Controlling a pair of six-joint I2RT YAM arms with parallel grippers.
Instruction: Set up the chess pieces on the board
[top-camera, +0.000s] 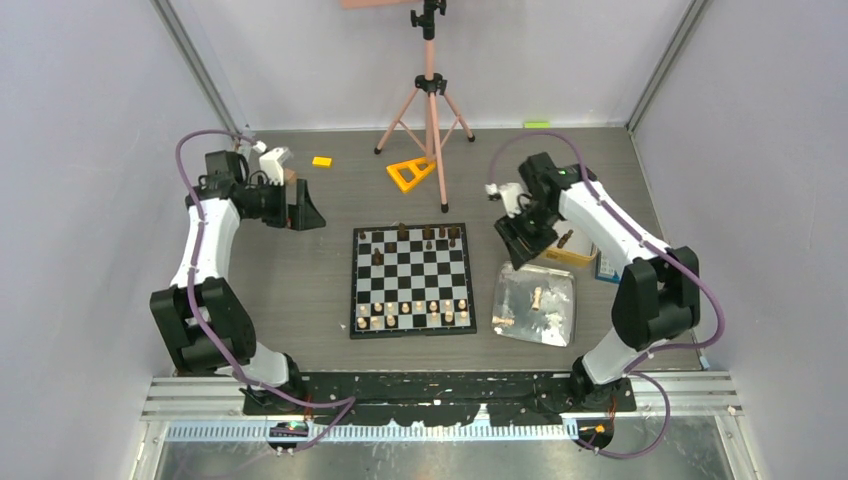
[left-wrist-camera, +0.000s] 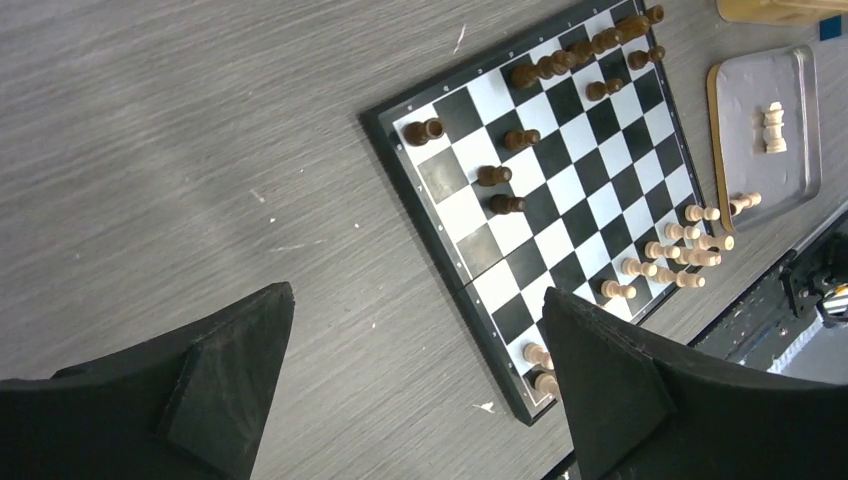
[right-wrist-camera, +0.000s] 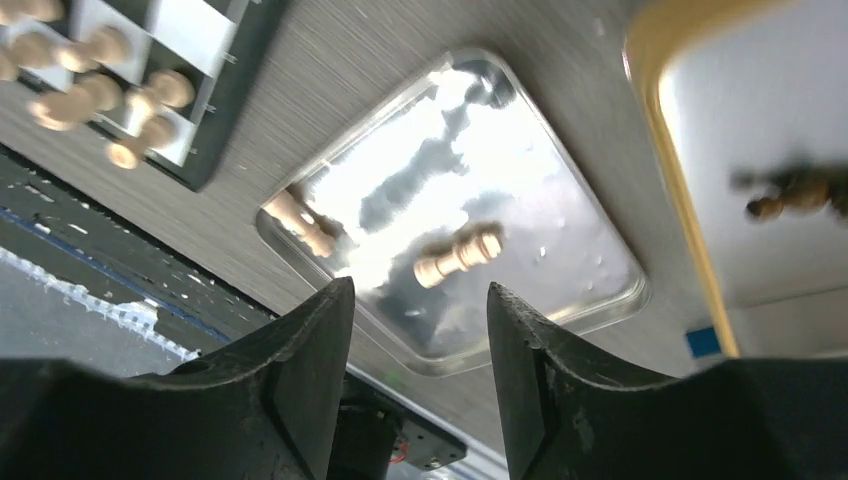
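Note:
The chess board lies mid-table, dark pieces towards its far edge and light pieces in the near rows. To its right is a metal tray with light pieces lying in it: one piece near the middle, another by the left wall. Over the tray's far edge hangs my open right gripper, empty. My left gripper, also open and empty, is left of the board's far corner. Its fingers frame bare table and a board edge.
Right of the board, a yellow-rimmed box holding dark pieces is partly covered by my right arm. A tripod and a yellow triangle stand behind the board. Bare table lies left of the board.

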